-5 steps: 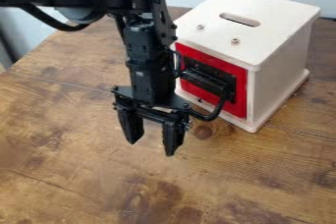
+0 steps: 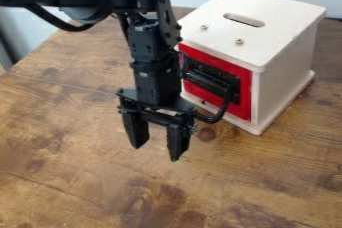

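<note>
My black gripper [image 2: 156, 139] hangs over the wooden table in the middle of the view, fingers pointing down and apart, with nothing between them. It is in front and to the left of a pale wooden box [image 2: 274, 52]. The box has a slot on top and a red front [image 2: 245, 94] with a dark panel and a black handle, partly hidden behind my arm.
The wooden table [image 2: 80, 182] is bare in front, to the left and at the right of the gripper. Its back left edge meets a light background.
</note>
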